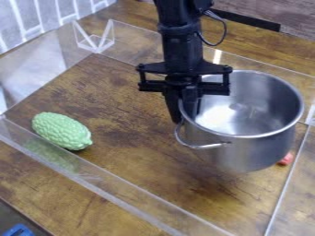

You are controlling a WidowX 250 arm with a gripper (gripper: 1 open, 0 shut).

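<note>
A steel pot [246, 138] with a wire handle fills the right half of the camera view. My black gripper [185, 101] is over its left rim, fingers shut at the wall; whether the rim is between them is hard to tell. A red object [285, 159] is mostly hidden behind the pot's lower right.
A pale green bumpy melon-like object [59, 131] lies at left on the wooden board [117, 175]. Clear plastic walls surround the work area. A blue object [17, 230] sits at the bottom left corner. The board's centre-left is clear.
</note>
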